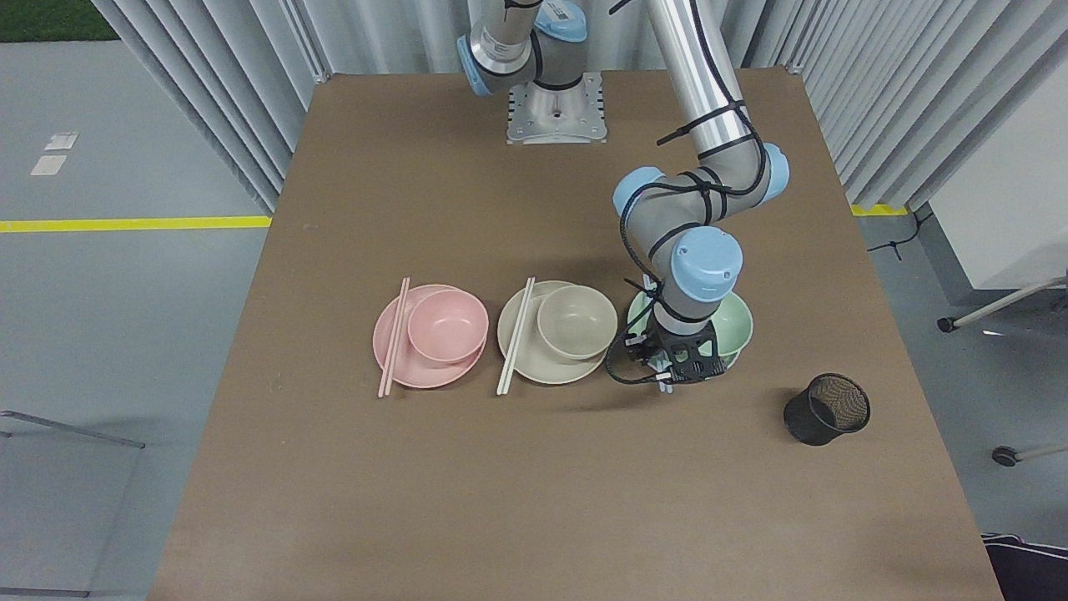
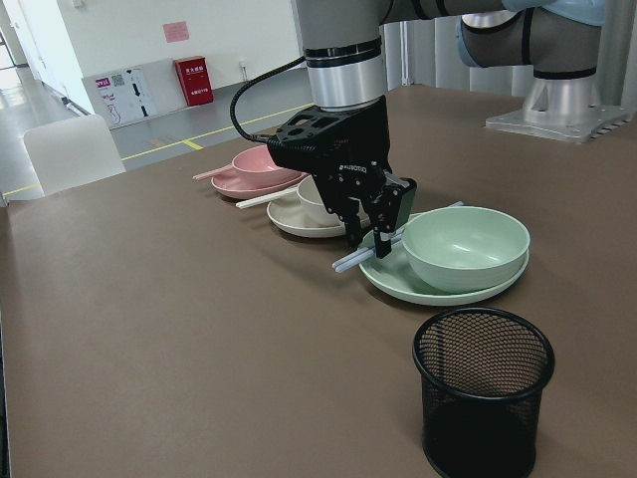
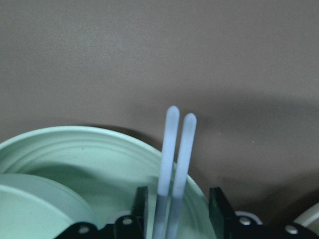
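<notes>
My gripper stands open just above the pale blue chopsticks (image 3: pixel 168 149), which lie on the rim of the green plate (image 3: pixel 94 154), one finger to each side of the pair in the wrist view. The green bowl (image 2: pixel 465 244) sits on that plate. Beside it are a cream bowl (image 1: pixel 576 315) on a cream plate (image 1: pixel 541 365) with white chopsticks (image 1: pixel 516 335), then a pink bowl (image 1: pixel 447 320) on a pink plate (image 1: pixel 420 375) with pink chopsticks (image 1: pixel 395 337). In the front view the wrist hides much of the green set.
A black mesh cup (image 1: pixel 827 407) stands near the right of the brown table (image 1: pixel 501 491). The base of my own arm (image 1: pixel 556 125) is at the back. The table's front and left are clear.
</notes>
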